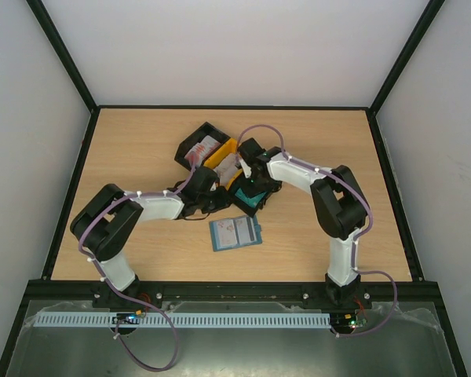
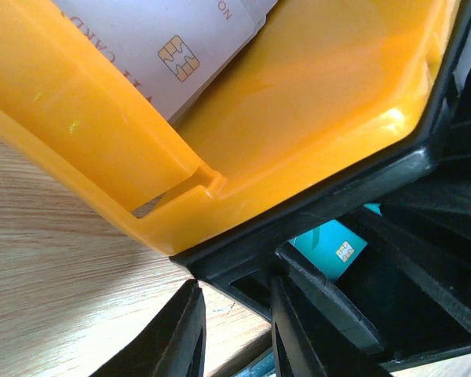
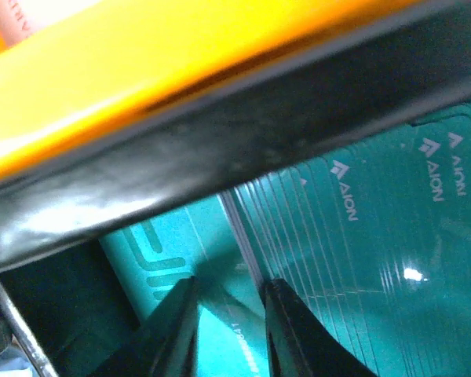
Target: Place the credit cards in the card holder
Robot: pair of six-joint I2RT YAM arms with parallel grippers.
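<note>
Teal cards (image 3: 361, 236) stand packed in the black box, filling much of the right wrist view; a patch of teal cards (image 1: 251, 196) shows from above. My right gripper is over them, its fingers parted, with one fingertip at a card's edge and no card clamped between. At the box's near-left corner, my left gripper has the black box's edge between its fingers. The blue card holder (image 1: 235, 233) lies open and flat on the table, in front of the boxes; its left side shows a pale card.
A yellow tray (image 2: 322, 157) with white cards (image 2: 165, 47) sits directly against the black box. Another dark box (image 1: 184, 145) with pinkish cards (image 1: 202, 149) stands behind it. The table on both sides is bare.
</note>
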